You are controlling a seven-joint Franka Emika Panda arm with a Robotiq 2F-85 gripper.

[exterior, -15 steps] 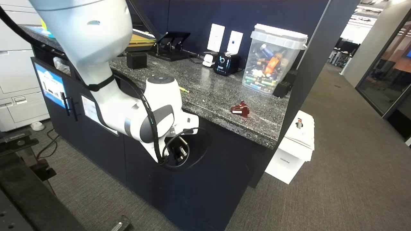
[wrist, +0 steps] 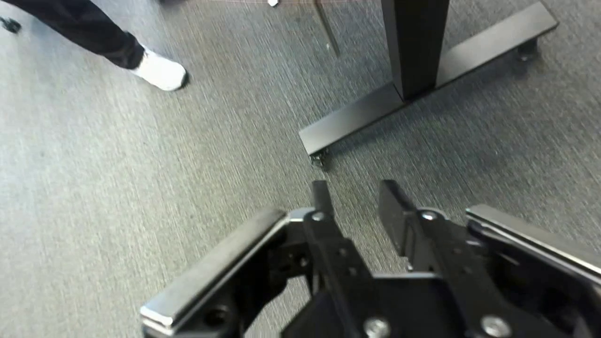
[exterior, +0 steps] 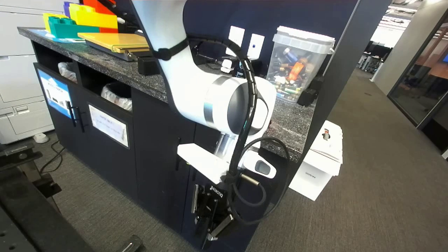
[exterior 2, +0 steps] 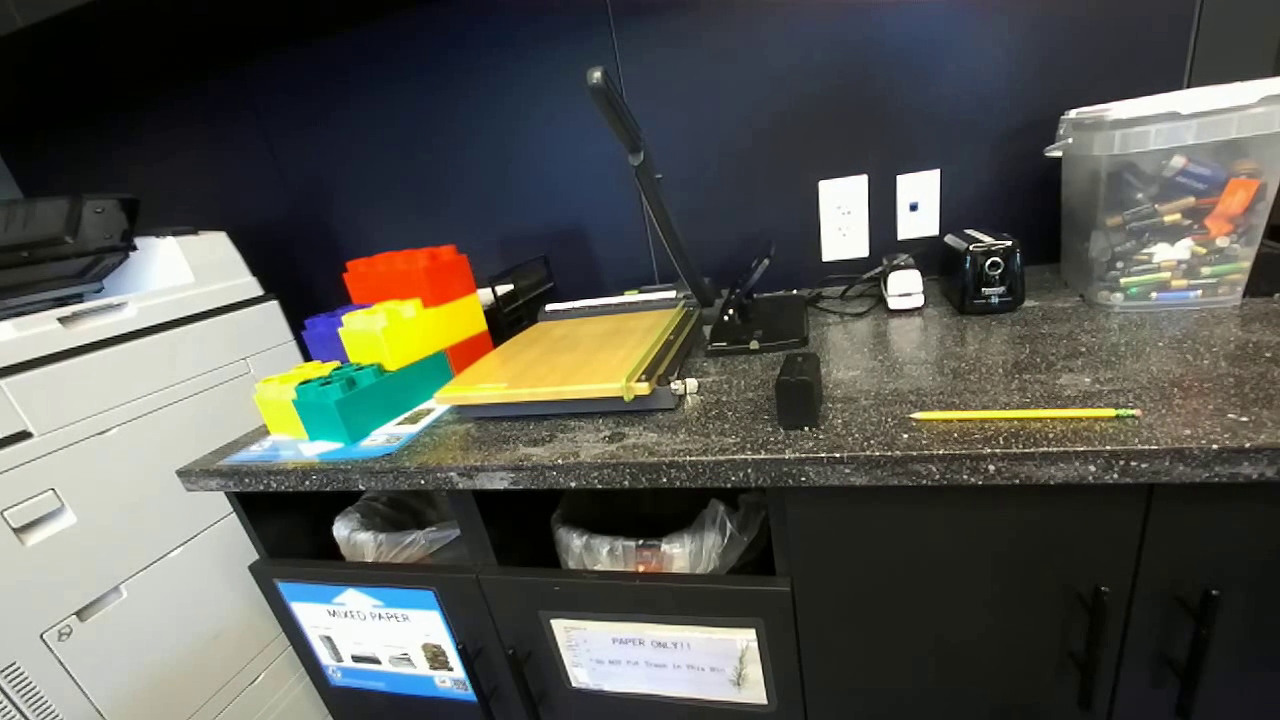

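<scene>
My gripper is partly open, its black fingertips apart with only carpet showing between them. In exterior view 1 the arm (exterior: 191,90) reaches down past the counter's front edge, and the gripper's body hangs before the dark cabinet doors. On the counter (exterior 2: 672,462) lies a yellow pencil (exterior 2: 1026,414), parallel to the front edge in exterior view 2. To its left stands a small black block (exterior 2: 799,390). A black pencil sharpener (exterior 2: 986,274) is at the back by the wall. Neither the pencil nor the counter appears in the wrist view.
A clear tub (exterior 2: 1170,216) of markers and batteries stands at the counter's right. Big toy bricks (exterior 2: 372,402) and a paper trimmer (exterior 2: 570,354) occupy the left. A metal stand foot (wrist: 360,115) and a person's white shoe (wrist: 161,70) are on the floor.
The arm has swung to the right in exterior view 1, and its gripper is lower, pointing down. The dark red object on the counter is now almost entirely hidden behind the arm.
</scene>
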